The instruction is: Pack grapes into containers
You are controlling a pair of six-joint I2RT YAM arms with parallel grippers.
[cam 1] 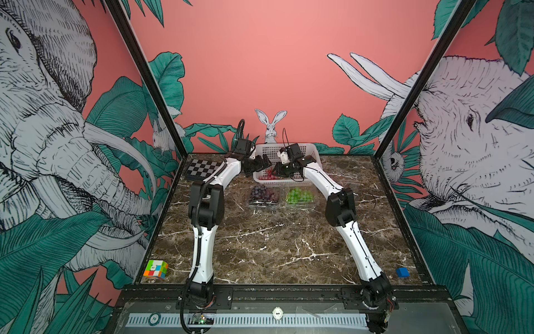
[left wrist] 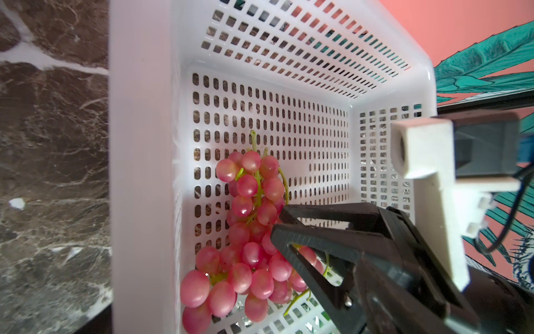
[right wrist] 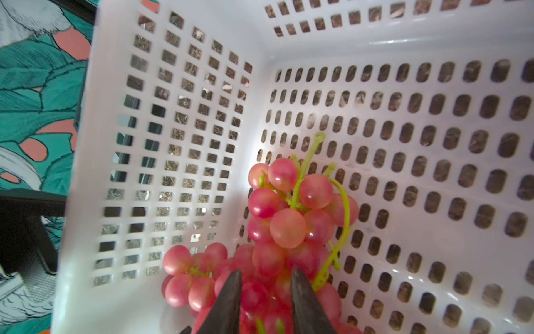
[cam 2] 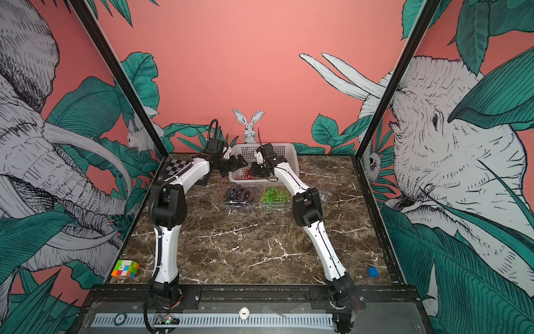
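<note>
A bunch of red grapes lies in the front of the white perforated basket, its green stem [right wrist: 317,142] pointing upward in the right wrist view. My right gripper is down at the bunch, its two fingers apart with red grapes showing between and behind them. Seen from the left wrist, that gripper's black fingers [left wrist: 328,239] overlap the bunch's side. My left gripper [cam 1: 266,162] stands open at the basket's left side; only a dark corner of it shows in its own wrist view. Clear containers hold dark grapes [cam 1: 263,194] and green grapes [cam 1: 299,194].
A checkered board [cam 1: 202,169] lies left of the basket. An empty clear container [cam 2: 325,196] sits right of the green grapes. A colour cube [cam 1: 155,269] and a blue block [cam 1: 402,272] are near the front corners. The middle of the table is free.
</note>
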